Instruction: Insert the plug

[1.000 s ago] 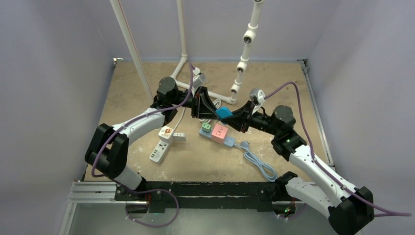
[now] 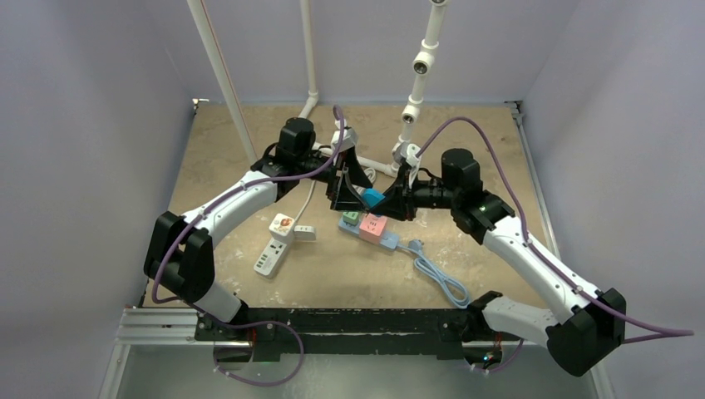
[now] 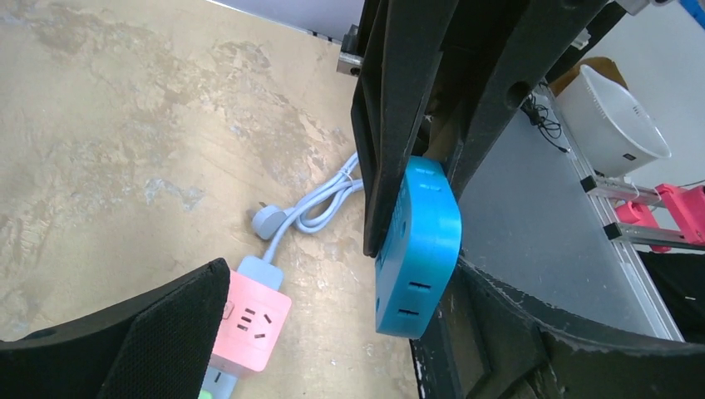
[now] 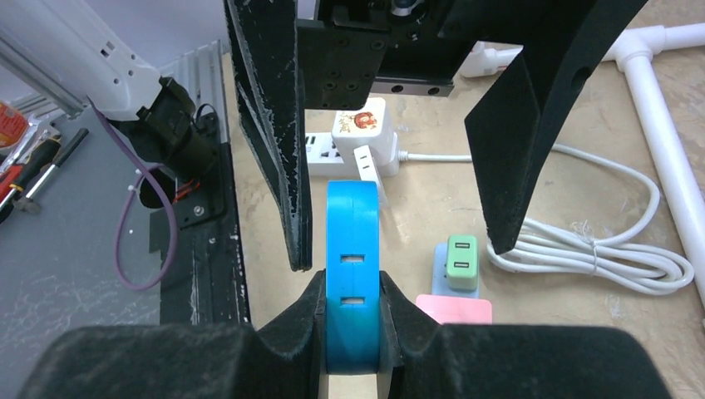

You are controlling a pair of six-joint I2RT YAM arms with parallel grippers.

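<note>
My right gripper (image 2: 391,199) holds a blue plug adapter (image 4: 352,241) between its fingers, above a pale blue power strip (image 2: 391,239) carrying a pink socket block (image 3: 253,324) and a green block (image 4: 461,262). My left gripper (image 2: 349,187) is open around the adapter; in the left wrist view the adapter sits between its spread fingers and in the right gripper's dark fingers. The slots on the adapter's end face are visible in both wrist views.
A white power strip (image 2: 270,259) with a cube adapter (image 2: 283,224) lies at the left. A coiled pale blue cable (image 2: 441,278) lies at the right, and white pipes (image 4: 665,141) run behind.
The right arm has moved left and toward the back with the blue adapter. My left gripper has shifted slightly right, its fingers now spread around the adapter.
</note>
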